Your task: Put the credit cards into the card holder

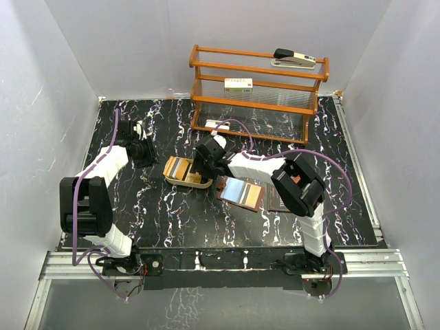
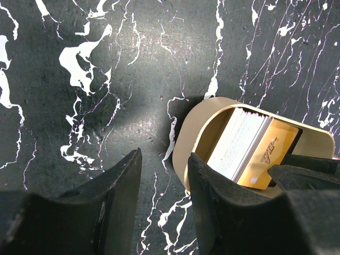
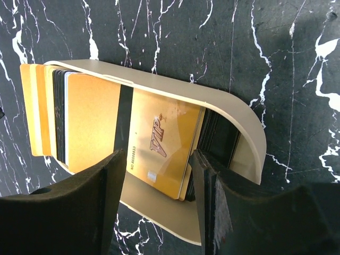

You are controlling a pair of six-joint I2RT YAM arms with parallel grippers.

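Observation:
A beige oval tray [image 1: 204, 184] holds several cards in orange, white and black; in the right wrist view an orange card [image 3: 160, 137] with dark lettering lies in it, tilted. My right gripper is over the tray, its fingers apart, with the near edge of that card between and beyond its fingers; I cannot tell whether they touch it. To the tray's left, above bare table, my left gripper has its fingers apart with nothing between. A brown card holder [image 1: 240, 193] with blue and tan cards lies open right of the tray, partly beneath the right arm.
At the back, a wooden rack [image 1: 261, 98] carries a small box [image 1: 238, 85] and a stapler [image 1: 294, 58]. A dark book [image 1: 276, 199] lies right of the holder, mostly under the right arm. The front left table is clear.

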